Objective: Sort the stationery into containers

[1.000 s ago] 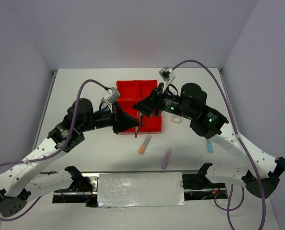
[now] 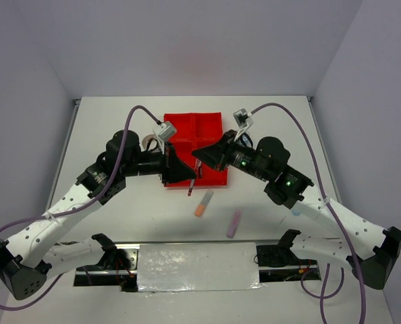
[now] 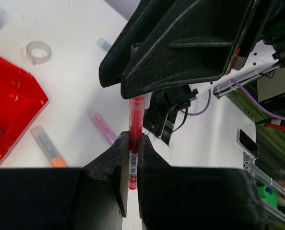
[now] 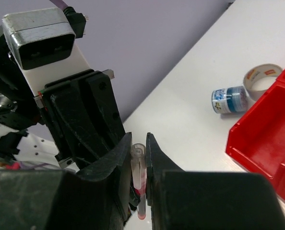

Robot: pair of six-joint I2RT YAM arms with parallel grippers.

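Observation:
A slim red pen (image 2: 191, 188) is held upright above the front of the red divided box (image 2: 214, 177). My left gripper is shut on the pen's lower part; the tip pokes out below. Around the upper end stands my right gripper, its fingers narrowly apart on both sides of the pen's clear end (image 4: 138, 152). Whether its pads press on the pen cannot be told. On the table lie an orange-ended marker (image 2: 203, 202) and a pink marker (image 2: 234, 224).
A blue-labelled jar (image 4: 230, 100) lies beside a tape roll (image 4: 262, 79) near the box. Another tape roll (image 3: 38, 52) and a light blue item (image 3: 104, 44) rest on the table. Both arms meet closely over the box; the front left table is clear.
My right gripper has moved slightly down and right in the top view, its fingers drawing closer round the pen's upper end. The left arm has shifted slightly; the pen stays in its gripper.

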